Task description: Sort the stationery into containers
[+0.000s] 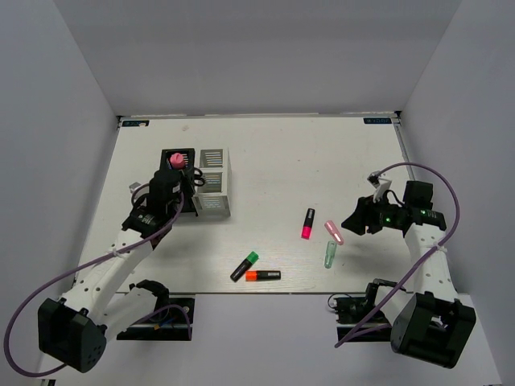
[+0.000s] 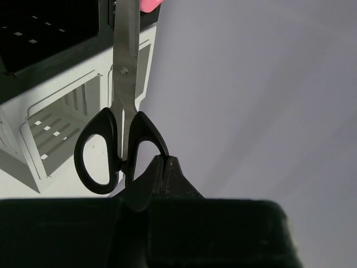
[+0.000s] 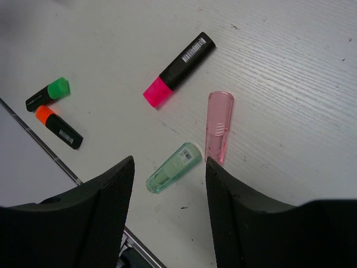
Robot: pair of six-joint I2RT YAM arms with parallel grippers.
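Observation:
My left gripper is shut on black-handled scissors (image 2: 124, 72), held over the black organizer (image 1: 167, 156) and white organizer (image 1: 227, 193) at the left of the table. A pink item (image 1: 177, 159) shows in the black one. My right gripper is open at the right, above two pale tubes, pink (image 3: 219, 117) and green (image 3: 174, 167). Black highlighters with pink (image 3: 184, 64), green (image 3: 39, 99) and orange (image 3: 64, 129) ends lie left of these.
The table's middle and back (image 1: 298, 153) are clear. Walls stand at both sides and behind; the front edge runs just below the highlighters.

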